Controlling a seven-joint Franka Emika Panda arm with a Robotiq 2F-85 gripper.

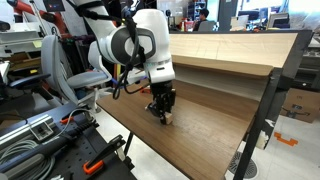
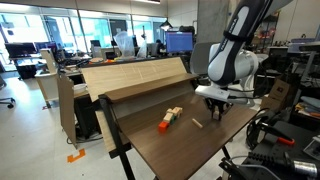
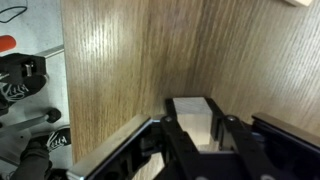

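In the wrist view a small pale block sits between the dark fingers of my gripper, which is shut on it. The block is seen end-on, so its full length is hidden. Exterior view 1 has the gripper low over the brown table, near its front edge. Whether the block touches the wood is unclear. The gripper is small and dark in exterior view 2, where the block cannot be made out.
On the table lie a red-orange item, a pale wooden piece and a light-coloured object. A raised wooden shelf runs along the back. The table's right part is bare in exterior view 1.
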